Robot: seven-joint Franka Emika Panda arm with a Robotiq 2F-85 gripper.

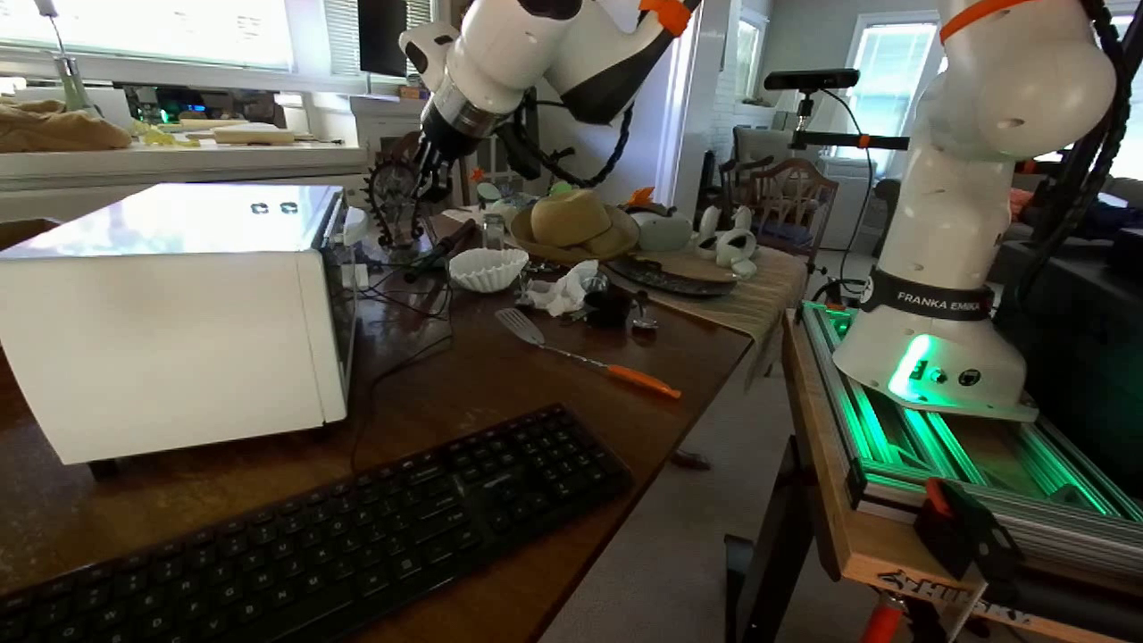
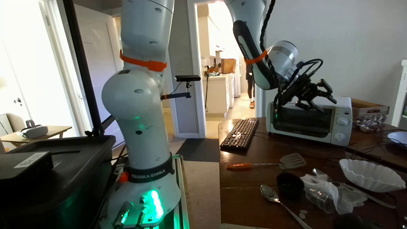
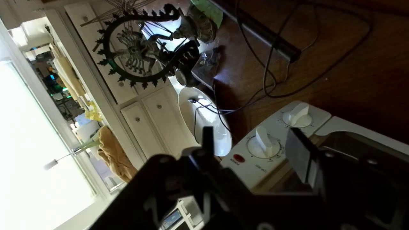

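My gripper is open, its two dark fingers spread apart in the wrist view with nothing held between them. Beyond the fingers shows the toaster oven's white control panel (image 3: 245, 168), carrying two white knobs, the lower knob (image 3: 264, 143) and the upper knob (image 3: 299, 115). In exterior view 2 the gripper (image 2: 322, 102) overlaps the upper front of the white toaster oven (image 2: 337, 131); its distance from the oven is hard to judge. Exterior view 1 has the gripper (image 1: 430, 191) beyond the oven's far side, with the oven door hidden by the casing (image 1: 171, 343).
A dark ring-shaped statue (image 3: 143, 49), a white dish (image 3: 188, 105) and loose cables (image 3: 268, 69) lie near the control panel. The table also bears a keyboard (image 1: 354, 520), a spatula (image 1: 579, 355), a fluted white bowl (image 1: 488, 270) and a spoon (image 2: 270, 193).
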